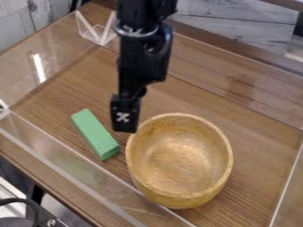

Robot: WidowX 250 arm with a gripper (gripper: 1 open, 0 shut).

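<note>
My gripper (126, 103) hangs over the table just left of and behind a pale wooden bowl (178, 168), its dark fingers apart with nothing seen between them. A green block (95, 133) lies on the table below and left of the gripper, near the clear front wall. The bowl is empty.
A clear wall (42, 142) runs along the front left, with dark cables at the lower left corner. The wooden table (231, 84) is bare at the back and right. Whitish boards stand at the back.
</note>
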